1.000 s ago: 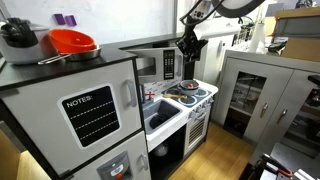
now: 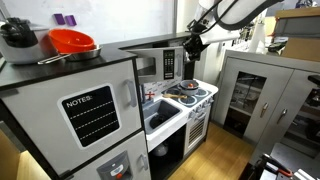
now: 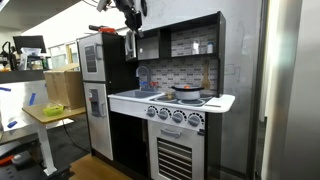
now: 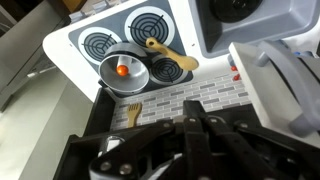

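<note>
My gripper is shut, with nothing showing between its fingers. In the first exterior view the gripper (image 2: 192, 50) hangs high over the play kitchen, beside the open white microwave door (image 2: 165, 64). That door (image 4: 277, 92) fills the right side of the wrist view, its handle (image 4: 294, 82) clear of my fingers. On the stove top (image 4: 72, 39) stands a grey pan (image 4: 111, 75) with a small orange-red ball (image 4: 122, 70) in it. A wooden spoon (image 4: 160, 46) lies across the stove by the pan.
The sink (image 2: 158, 117) lies left of the stove. A wooden fork (image 4: 134, 112) hangs by the tiled backsplash (image 4: 185, 98). An orange colander, a metal pan and a white pot with a black lid (image 2: 22, 36) stand on the cabinet top. Floor (image 2: 222, 155) in front is clear.
The arm has shifted slightly rightward in the first exterior view, its gripper still near the microwave door. The door and the cookware look unmoved.
</note>
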